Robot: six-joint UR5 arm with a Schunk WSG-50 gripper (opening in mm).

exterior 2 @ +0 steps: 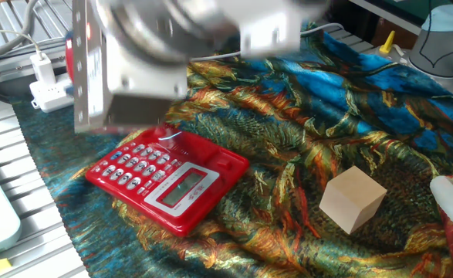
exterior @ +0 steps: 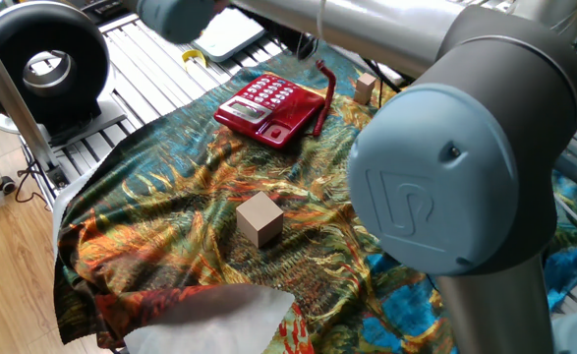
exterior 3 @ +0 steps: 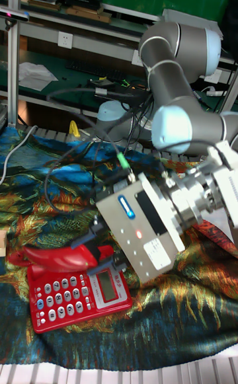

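A red telephone base with silver keys rests on the patterned cloth; its keypad and display also show in exterior view 2. The red handset looks blurred over the far side of the base in exterior view 3. My gripper is there, its dark fingers apart, one on each side of the handset's end. Whether they press on it I cannot tell. In exterior view 1 the handset slants up beside the base, while the gripper's fingers are not clear there. The gripper body hides most of it in exterior view 2.
A wooden cube lies on open cloth in front of the phone. A smaller wooden block sits behind the handset. A white power strip and cables lie at the edge. My arm's large joint covers the right side.
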